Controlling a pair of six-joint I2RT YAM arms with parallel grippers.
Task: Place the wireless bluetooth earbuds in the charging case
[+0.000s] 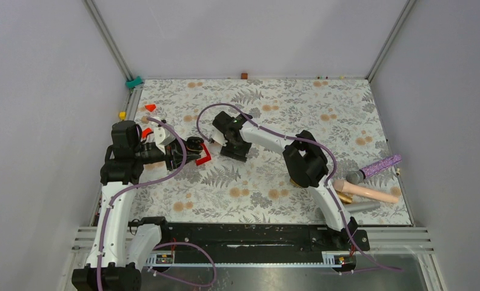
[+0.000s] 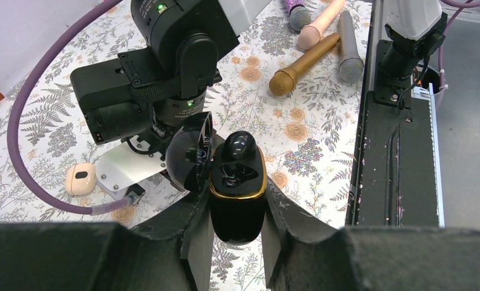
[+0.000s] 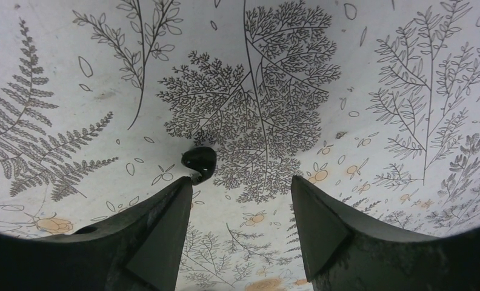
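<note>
My left gripper is shut on a glossy black charging case (image 2: 237, 209) with its lid (image 2: 189, 154) open and a black earbud top (image 2: 239, 145) showing in it, at the left of the table. My right gripper is open, low over the table. Just above its left finger in the right wrist view, a small black earbud (image 3: 198, 159) lies on the patterned tabletop (image 3: 359, 91), not between the fingertips.
Several microphones (image 1: 377, 167) lie at the right of the table. Red pieces (image 1: 202, 159) lie at the left. A cream case (image 2: 80, 179) sits near the right arm. The front middle is clear.
</note>
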